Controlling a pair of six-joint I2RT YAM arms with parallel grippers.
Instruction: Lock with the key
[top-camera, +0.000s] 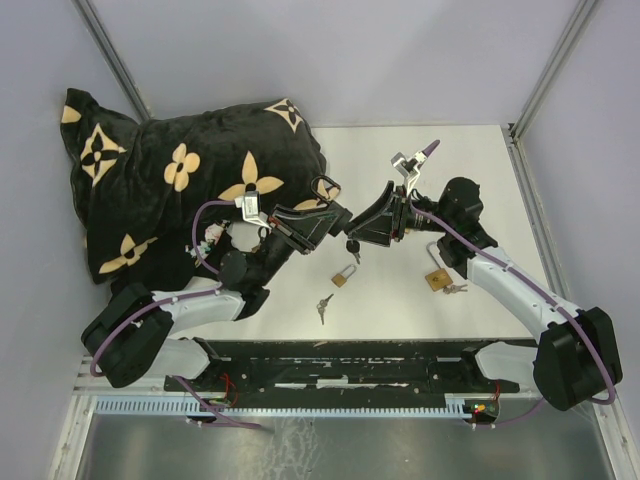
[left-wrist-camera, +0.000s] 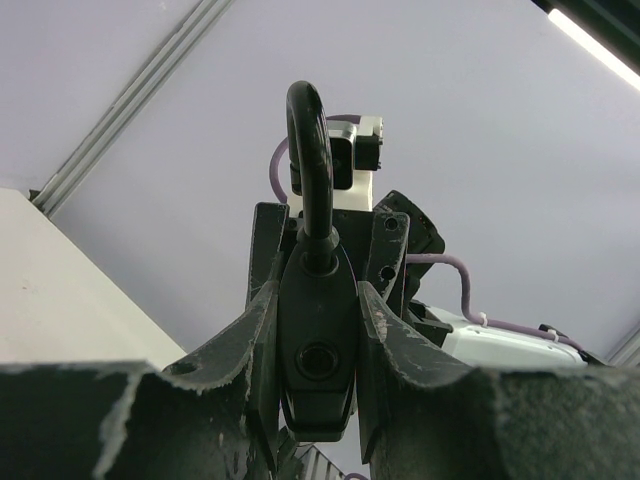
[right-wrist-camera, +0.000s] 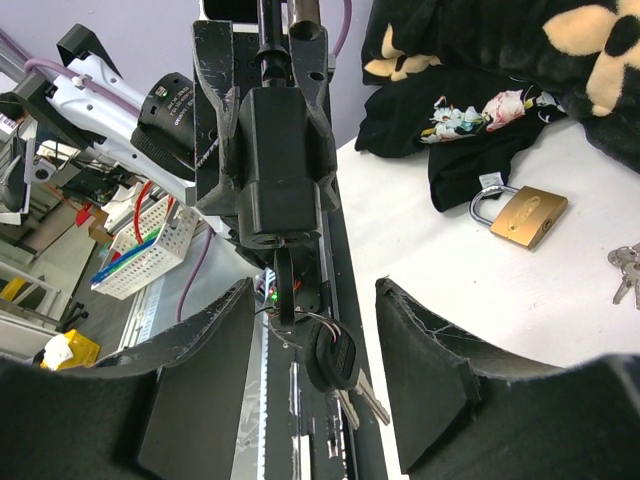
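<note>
In the top view my left gripper (top-camera: 335, 217) is shut on a black padlock (left-wrist-camera: 317, 340); in the left wrist view the lock sits between both fingers with its shackle upward. A key blade (right-wrist-camera: 286, 285) stands in the bottom of the padlock in the right wrist view. From it, by thin rings, hang a black key fob (right-wrist-camera: 330, 357) and loose keys (right-wrist-camera: 362, 400). My right gripper is open, its fingers on either side of the key and fob with gaps to both. Whether the shackle is fully seated is hard to tell.
A brass padlock (right-wrist-camera: 530, 217) and small keys (right-wrist-camera: 627, 272) lie on the white table. Another brass padlock (top-camera: 438, 280) with keys (top-camera: 455, 289) rests at the right. Dark patterned cloth (top-camera: 190, 170) covers the back left. The table's middle front is mostly clear.
</note>
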